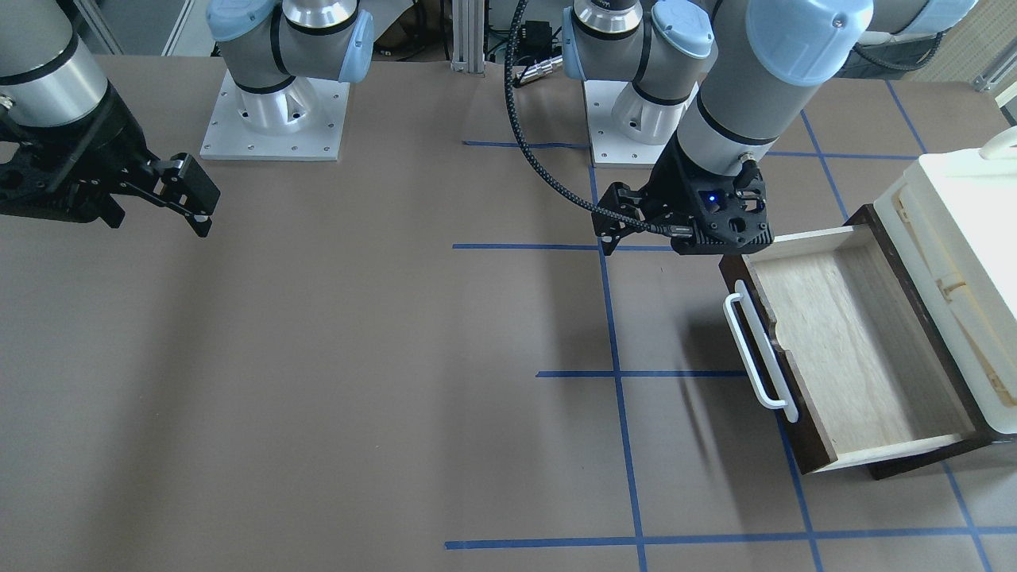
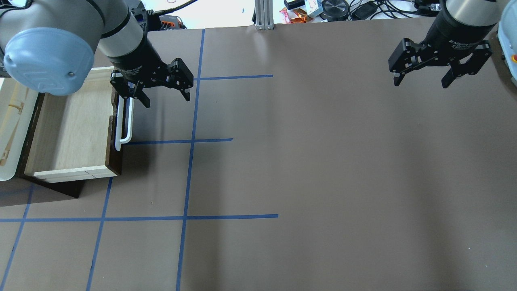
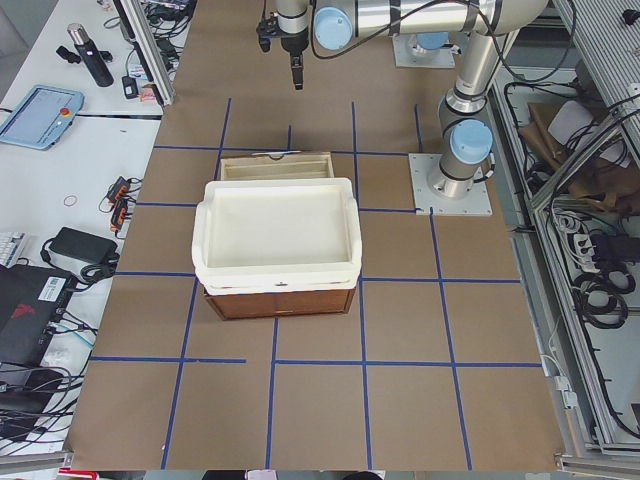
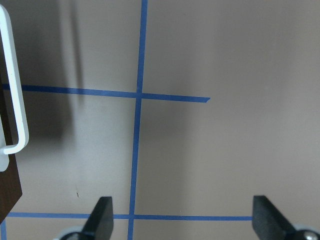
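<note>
A small wooden cabinet stands on the table with its drawer [image 1: 858,334] pulled out, empty, pale inside, with a white handle [image 1: 739,343] on its dark front. A white tray-like top [image 3: 277,235] covers the cabinet. My gripper [image 2: 164,99] hangs above and beside the drawer front, higher than the handle in the front view; its fingers stand apart, with only bare taped table between them in the left wrist view, where the handle [image 4: 17,90] lies at the left edge.
Blue tape lines grid the table [image 1: 334,400]. Another arm's gripper [image 2: 436,68] hangs at the opposite side. The middle of the table is clear.
</note>
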